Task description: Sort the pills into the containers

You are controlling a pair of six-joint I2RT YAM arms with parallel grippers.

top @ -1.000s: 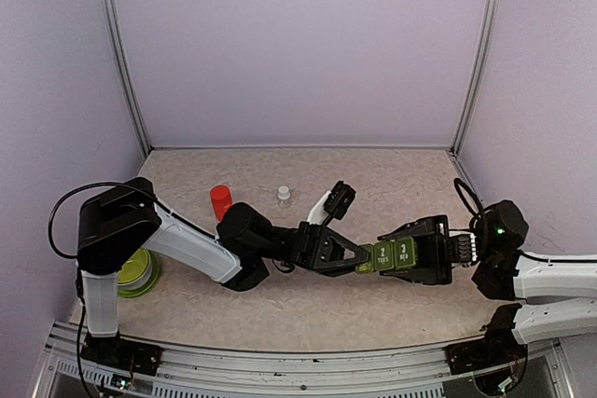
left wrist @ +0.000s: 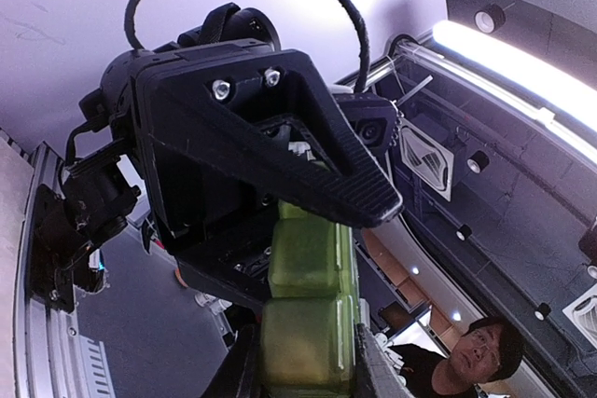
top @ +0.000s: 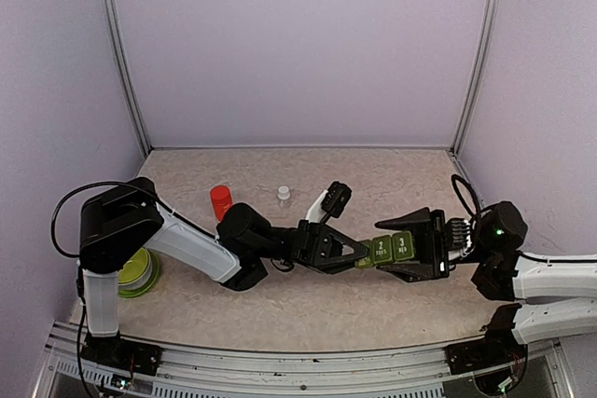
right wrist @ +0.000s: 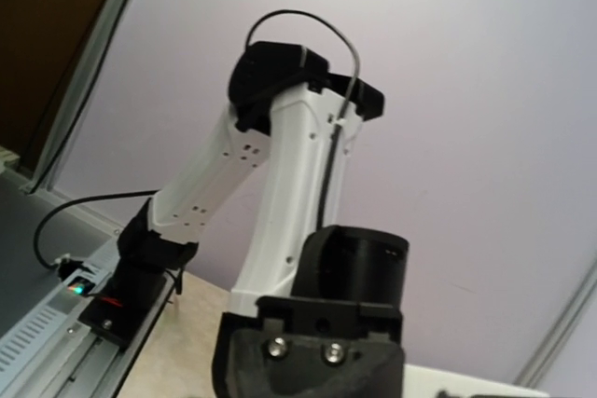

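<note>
A green pill organizer (top: 392, 248) with numbered lids is held level between my two arms. My left gripper (top: 360, 252) is shut on its left end; in the left wrist view the green compartments (left wrist: 308, 347) rise from between the dark fingers. From the other side, my right gripper (top: 384, 251) has its fingers spread above and below the organizer. In the left wrist view a gap shows beside its upper finger (left wrist: 298, 160). The right wrist view shows the left arm (right wrist: 289, 174), not the organizer. Behind the arms stand a red-capped bottle (top: 221, 200) and a small white-capped bottle (top: 284, 195); no pills show.
Several green and white dishes (top: 140, 273) are stacked at the left, partly behind the left arm. The tabletop (top: 280, 316) is bare in front of the arms. Walls enclose the back and sides.
The right gripper's fingers have spread apart and moved slightly toward the back, uncovering more of the organizer. The left arm and the organizer have stayed almost in place.
</note>
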